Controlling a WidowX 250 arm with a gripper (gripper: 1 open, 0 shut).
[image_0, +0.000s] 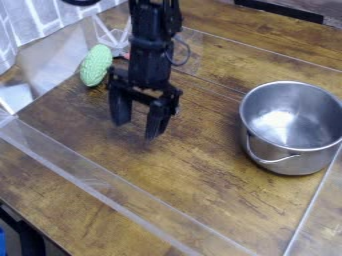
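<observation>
My black gripper (142, 118) hangs over the wooden table, left of centre, slightly blurred, with its two fingers spread apart and nothing visible between them. A pale green oblong object (96, 64) lies behind it to the left, beside a white rack-like item. A large steel pot (289, 126) with a side handle stands to the right.
The wooden tabletop (174, 195) is clear in front of the gripper. Clear plastic edging runs along the near left and right sides, and a white cloth or wrapping lies at the back left.
</observation>
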